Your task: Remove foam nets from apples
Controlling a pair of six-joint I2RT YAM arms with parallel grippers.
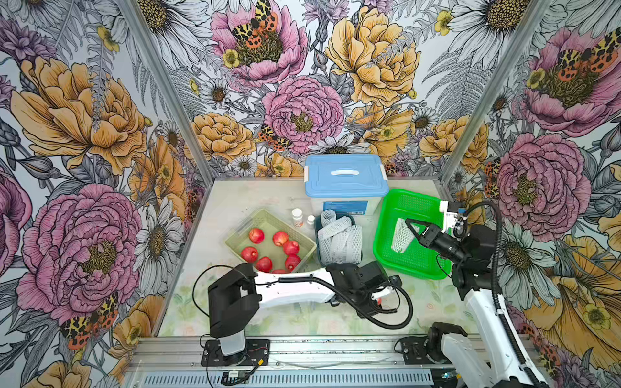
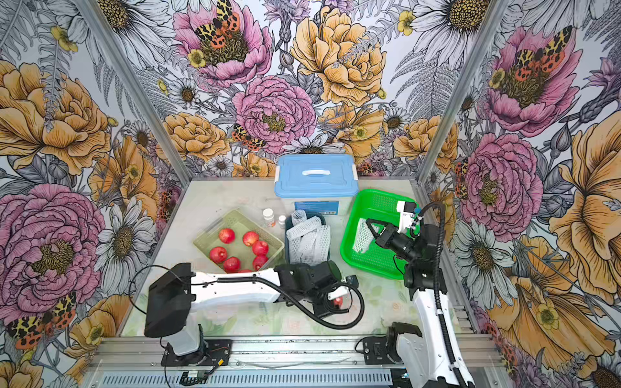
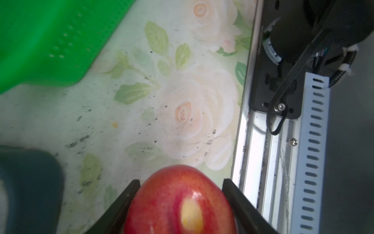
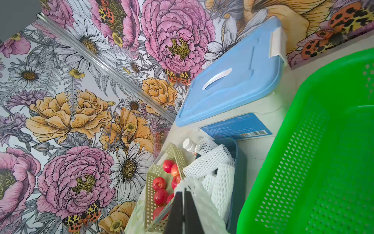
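My left gripper, near the front middle, is shut on a red apple (image 3: 181, 202) with no net visible on it; in both top views the arm largely hides it. My right gripper is shut over the green basket (image 4: 300, 156), with a white foam net (image 1: 402, 236) hanging at its fingertips. Several bare apples (image 1: 280, 237) sit in the olive basket (image 1: 238, 226). More white foam nets (image 2: 307, 242) fill the dark blue-grey bin (image 3: 46, 183) between the two baskets.
A lidded blue-and-white box (image 1: 346, 174) stands at the back middle. Two small white bottles (image 1: 297, 216) stand beside the olive basket. Floral walls enclose three sides; a metal rail (image 3: 245, 156) runs along the front edge.
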